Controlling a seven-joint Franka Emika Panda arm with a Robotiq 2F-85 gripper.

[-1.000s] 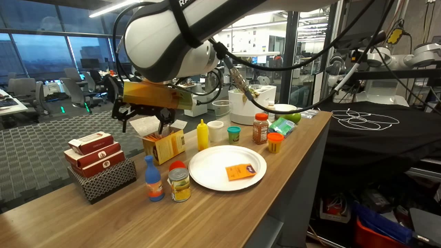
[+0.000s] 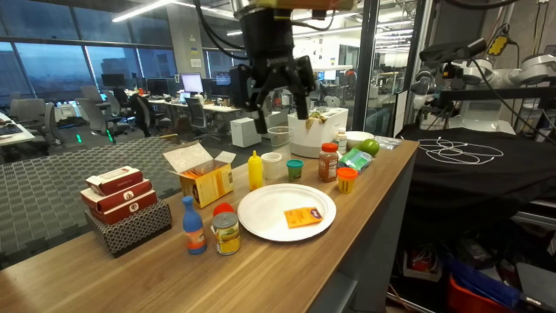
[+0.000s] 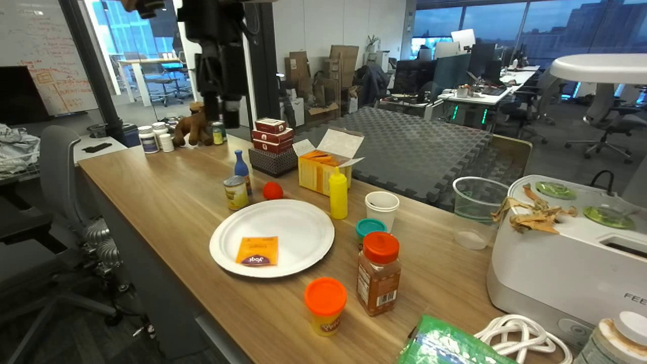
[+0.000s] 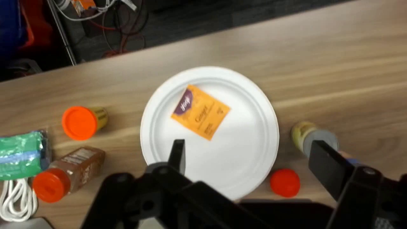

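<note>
On the white plate (image 2: 260,216) lies a flat orange tea packet (image 2: 303,217), with its purple end showing in the wrist view. My gripper (image 2: 281,119) hangs high above the table with its fingers wide apart and nothing between them. Seen from the wrist, the fingers (image 4: 177,156) stand over the plate on one side and near the can on the other. The opened yellow box (image 3: 316,181) holds several orange packets (image 3: 321,157) and stands behind the plate, its flaps up.
Near the plate are a can (image 2: 226,233), a blue bottle (image 2: 193,227), a red ball (image 3: 273,190), a yellow squeeze bottle (image 3: 338,194), an orange-lidded tub (image 3: 325,305) and a spice jar (image 3: 379,273). The near table strip (image 2: 281,266) is clear.
In exterior view 1 my gripper has moved right and up, from over the opened box to high over the plate side. The packet and table objects look unmoved.
</note>
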